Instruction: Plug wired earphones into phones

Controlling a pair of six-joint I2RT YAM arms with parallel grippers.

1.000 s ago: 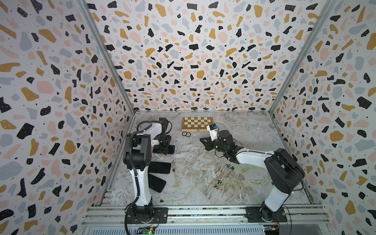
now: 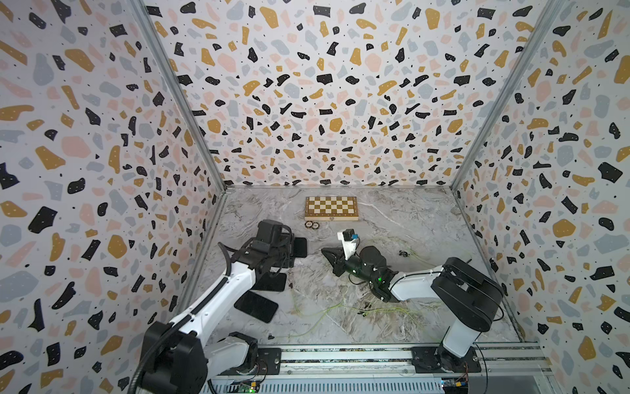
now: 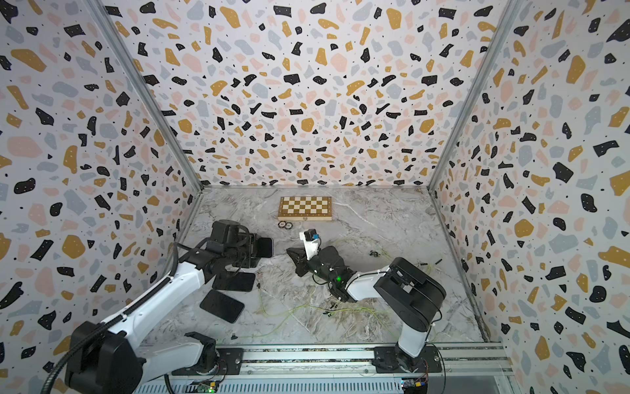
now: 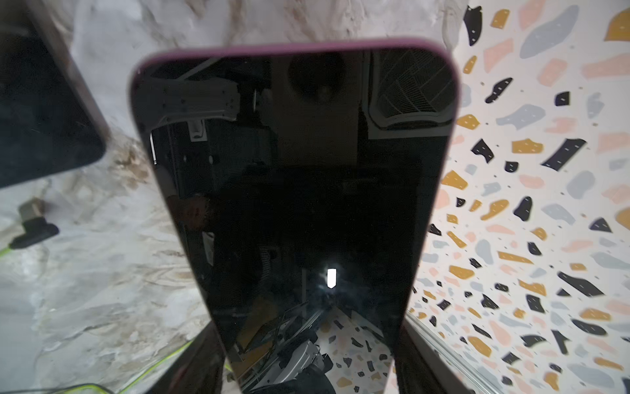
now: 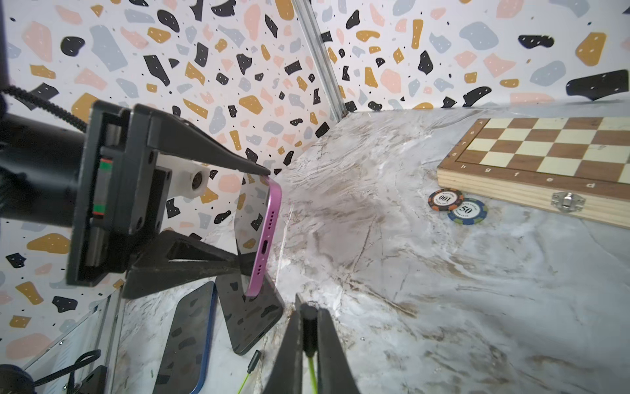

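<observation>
A pink-edged phone [image 5: 265, 239] is clamped in my left gripper. Its port edge faces the right wrist camera, showing a charging port between rows of small holes. The dark screen [image 4: 308, 197] fills the left wrist view, raised off the table. My right gripper is shut on a black earphone plug [image 5: 309, 328] with its tip pointing out, and a green cord [image 5: 312, 374] hanging below. A clear gap separates plug from phone; in the top left view the held phone [image 2: 300, 247] lies left of the right gripper [image 2: 331, 259].
Two other phones [image 2: 269, 282] [image 2: 256, 306] lie flat at the left. Another plug with green cord [image 4: 32, 226] rests near one. Tangled green cords [image 2: 387, 310] lie along the front. A chessboard [image 2: 331, 208] and two chips [image 5: 467, 210] sit at the back.
My left arm has swung outward, and its gripper has turned, bringing the held phone rightward and clear of the table. The right gripper has moved toward the front and slightly left.
</observation>
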